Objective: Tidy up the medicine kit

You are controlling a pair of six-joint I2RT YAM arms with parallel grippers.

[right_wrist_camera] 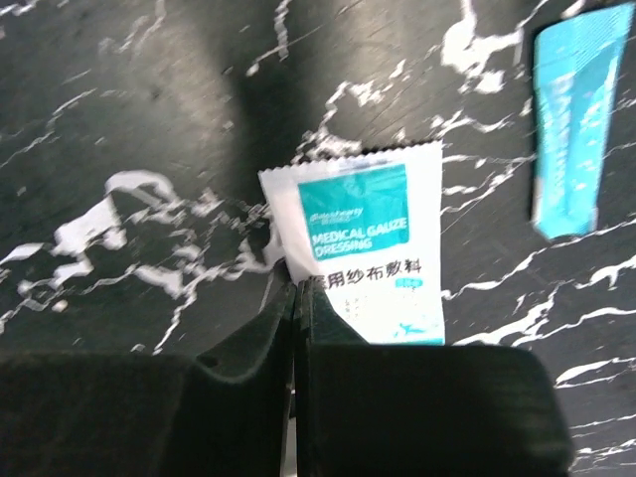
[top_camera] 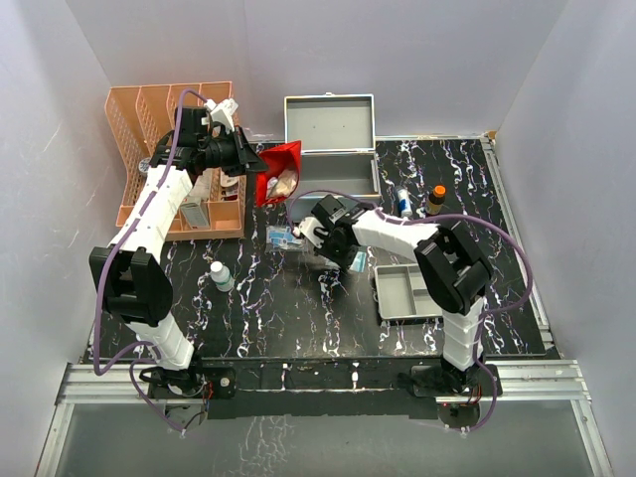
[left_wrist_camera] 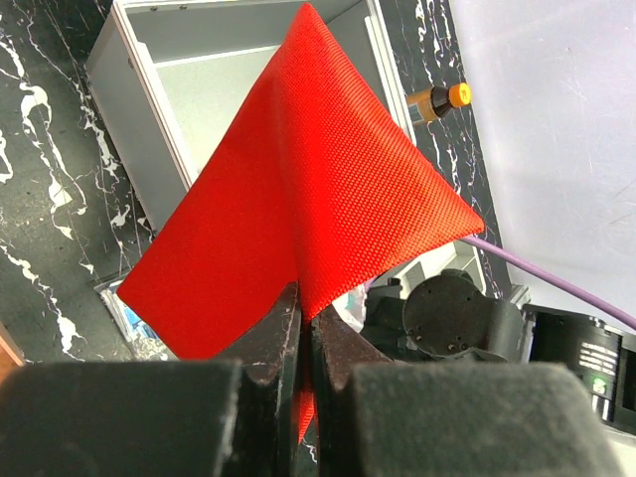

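My left gripper is shut on a red pouch (left_wrist_camera: 248,229), held up left of the grey kit box (top_camera: 328,174) with some pale contents showing. My right gripper is shut at the lower edge of a white gauze dressing packet (right_wrist_camera: 368,278) on the table; whether anything is between its fingertips does not show. A blue sachet (right_wrist_camera: 571,119) lies to the right of the packet. The kit box's lid (top_camera: 328,121) is open.
An orange divided organizer (top_camera: 139,109) stands at the left. A white bottle (top_camera: 222,278), a white-blue tube (top_camera: 404,202), an amber bottle (top_camera: 436,199) and a grey tray (top_camera: 396,293) lie around the black marble table (top_camera: 278,318).
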